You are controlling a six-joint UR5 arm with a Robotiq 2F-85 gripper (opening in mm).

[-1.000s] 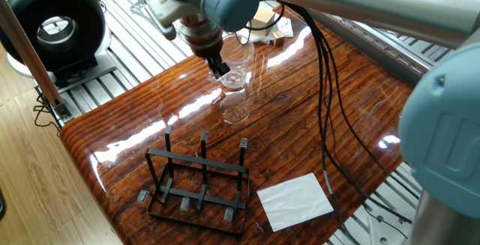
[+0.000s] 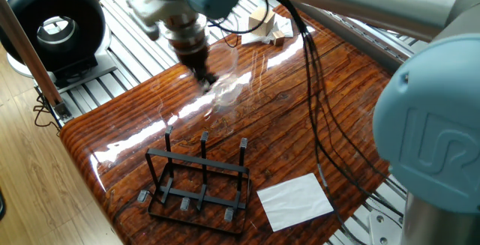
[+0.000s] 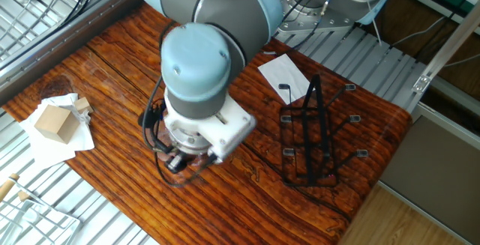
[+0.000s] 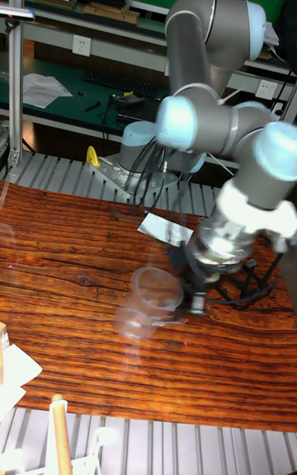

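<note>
A clear plastic cup (image 4: 149,303) hangs at my gripper (image 4: 195,292), above the middle of the wooden table. In exterior view 3 the cup leans, its wide end up and to the right, its narrower end down and to the left. Exterior view 1 shows the blurred cup (image 2: 226,94) right at the fingertips of the gripper (image 2: 205,82), which appears shut on it. Which part is gripped is too blurred to tell. From above, the arm's wrist hides most of the cup near the gripper (image 3: 178,161).
A black wire rack (image 2: 201,177) with upright prongs stands near one table edge, beside a white sheet (image 2: 295,201). Wooden blocks (image 3: 57,123) lie on white paper at the opposite end. Cables hang from the arm. Bare tabletop separates cup and rack.
In exterior view 1 the arm, gripper and clear cup have shifted left and slightly down together. The cup appears more tilted and blurred now. Rack and sheet stayed put.
</note>
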